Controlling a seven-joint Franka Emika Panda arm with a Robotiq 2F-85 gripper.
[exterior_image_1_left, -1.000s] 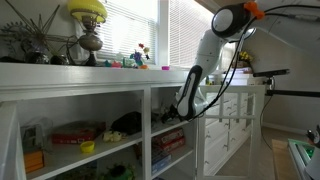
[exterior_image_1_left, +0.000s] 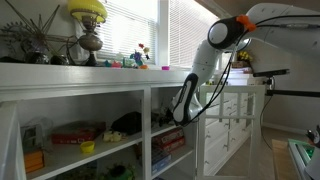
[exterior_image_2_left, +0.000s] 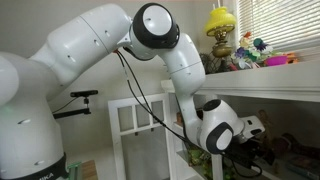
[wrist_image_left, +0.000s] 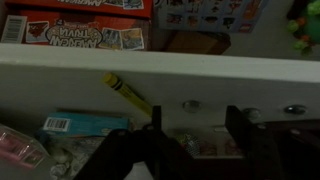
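Note:
In the wrist view my gripper has its two dark fingers apart, with a gap between them. Nothing can be made out held in that gap, though the picture is dim. A yellow crayon-like stick (wrist_image_left: 126, 92) lies slanted against the white shelf edge (wrist_image_left: 240, 68), left of the fingers. Exterior view 1 has the arm (exterior_image_1_left: 192, 95) reaching into the white shelf unit (exterior_image_1_left: 146, 130), its fingertips too small to read. From the other side, exterior view 2 shows the white wrist (exterior_image_2_left: 218, 125) low at the shelf opening, the fingers partly lost among dark objects.
Red boxes (wrist_image_left: 85, 32) lie beyond the shelf edge, and a blue box (wrist_image_left: 85, 124) is on the near side. A yellow cup (exterior_image_1_left: 88, 147) stands in the left bay. Upright dividers border the bays. A lamp (exterior_image_1_left: 91, 35) and small figures stand on top.
The arm has shifted slightly downward at the shelf opening, and its upper joint sits a little lower. Objects on the shelves look unmoved.

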